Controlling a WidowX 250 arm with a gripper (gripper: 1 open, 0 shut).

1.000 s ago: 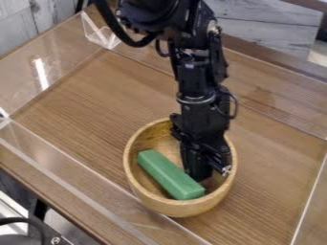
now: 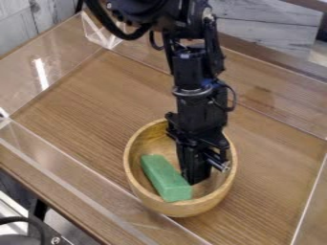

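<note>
A round tan bowl (image 2: pixel 147 199) sits on the wooden table, holding a green block (image 2: pixel 165 178) that lies lengthwise along its left side. The black gripper (image 2: pixel 194 170) reaches down from above into the bowl, to the right of the green block. Its fingertips are dark and partly hidden inside the bowl, so whether they are open or shut is unclear.
The wooden tabletop (image 2: pixel 83 105) is clear to the left and right of the bowl. A clear object (image 2: pixel 99 27) stands at the far upper left. Black cables show at the lower left, beyond the table's edge.
The gripper has shifted slightly left and up within the bowl. The green block has shifted slightly left, and its visible shape is a little shorter.
</note>
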